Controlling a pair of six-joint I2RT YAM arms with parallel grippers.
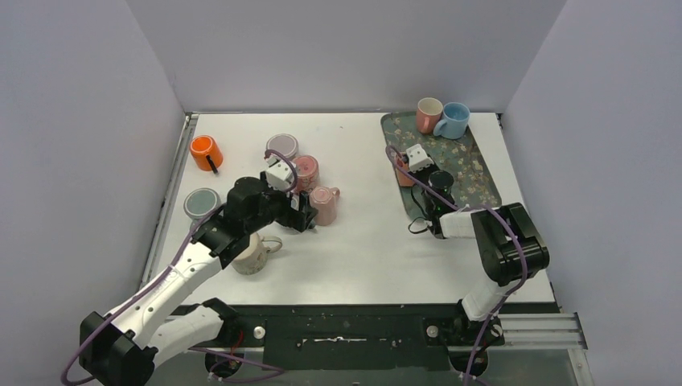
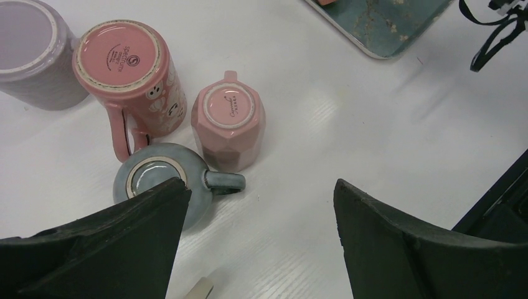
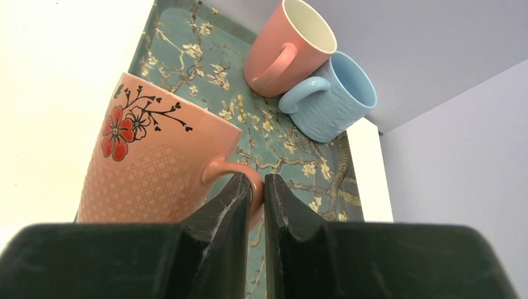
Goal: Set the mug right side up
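A coral mug [image 3: 149, 156] with a red flower print stands out in the right wrist view, slanted in the frame, over the left part of the tray. My right gripper is shut on its handle, which passes between the fingertips. From above, the gripper and arm cover much of this mug [image 1: 404, 171]. My left gripper is open and empty, its fingers wide apart. Ahead of it sit an upside-down faceted pink mug [image 2: 229, 128], an upside-down darker pink mug [image 2: 121, 62] and a grey-blue mug [image 2: 167, 175], its base showing.
Upright pink [image 1: 429, 117] and blue [image 1: 454, 121] mugs stand at the back of the flowered green tray [image 1: 474, 173]. At left are an orange mug [image 1: 206, 153], a grey-green mug [image 1: 201, 203], a lilac mug [image 1: 281, 145] and a cream mug [image 1: 252, 256]. Mid-table is clear.
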